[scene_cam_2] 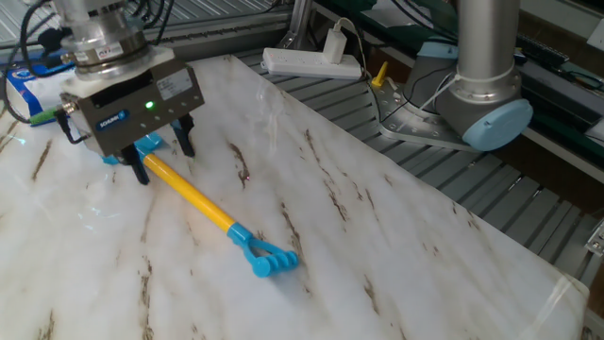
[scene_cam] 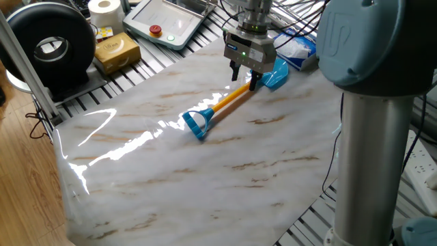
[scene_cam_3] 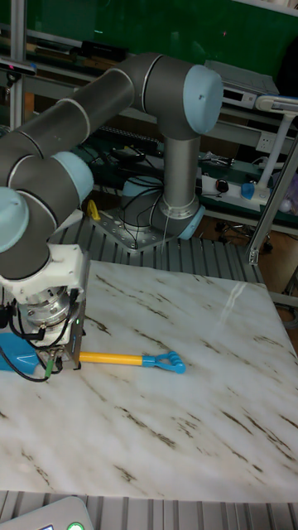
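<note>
A toy shovel with a yellow shaft (scene_cam: pixel 229 98), a blue D-shaped grip (scene_cam_2: pixel 270 261) and a blue blade (scene_cam: pixel 278 75) lies on the marbled table sheet. My gripper (scene_cam: pixel 245 77) stands open over the blade end of the shaft, its fingers wide apart. From the second exterior view, the gripper (scene_cam_2: pixel 167 169) has one dark finger on either side of the shaft's line, with nothing clamped between them. In the third exterior view the arm hides the fingertips and part of the shovel; the shaft (scene_cam_3: pixel 112 358) shows beyond them.
A blue-and-white packet (scene_cam: pixel 297 49) lies behind the blade. At the back left are a yellow-brown box (scene_cam: pixel 117 52), a paper roll (scene_cam: pixel 106 14) and a panel with a red button (scene_cam: pixel 156 31). The sheet's front (scene_cam: pixel 171 198) is clear.
</note>
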